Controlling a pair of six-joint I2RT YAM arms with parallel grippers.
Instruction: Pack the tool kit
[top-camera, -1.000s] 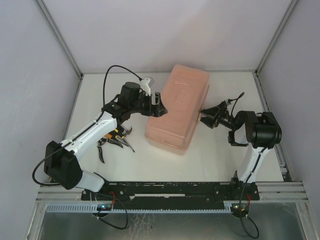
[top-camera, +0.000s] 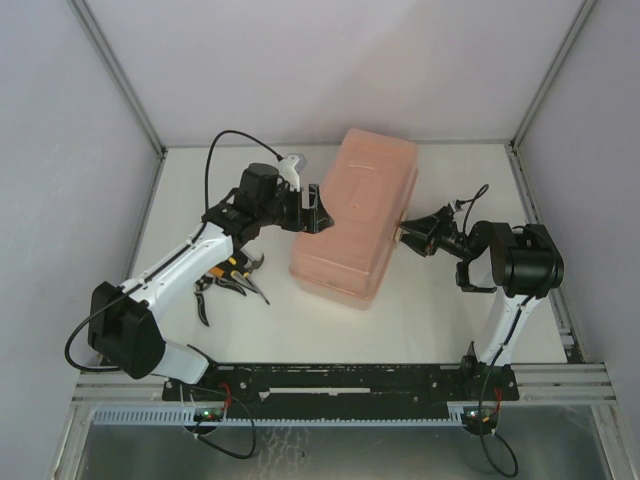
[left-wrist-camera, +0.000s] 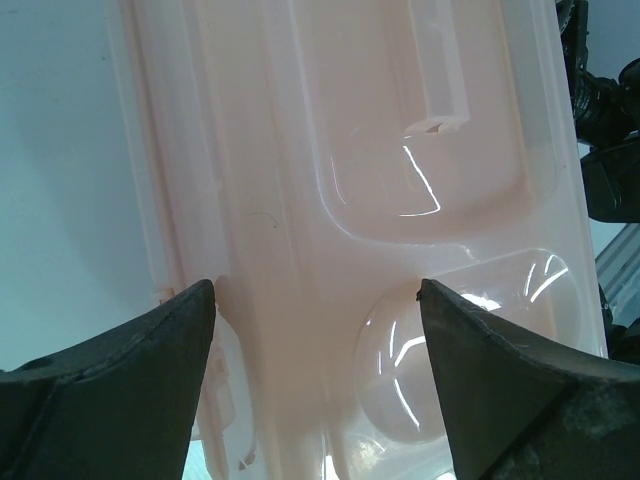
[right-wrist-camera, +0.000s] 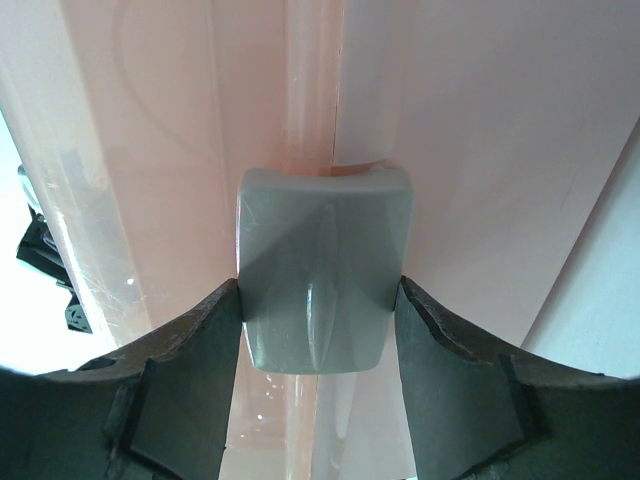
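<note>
A pinkish plastic tool case (top-camera: 350, 210) lies tilted at the back middle of the table, its lid down; its contents cannot be seen. Over the case's left edge my left gripper stands open, only lid surface showing beyond its fingers. On the opposite side, my right gripper has a fingertip against each side edge of a grey latch (right-wrist-camera: 322, 275) on the case's wall. The latch fills the gap between those fingers. Several hand tools (top-camera: 240, 271) lie in a loose group at the table's left, partly under the left arm.
White table surface (top-camera: 440, 310) is free in front of the case and to its right. Behind the case rises the back wall (top-camera: 330, 80), close to its far end. The left arm (top-camera: 180, 262) spans the left side above the tools.
</note>
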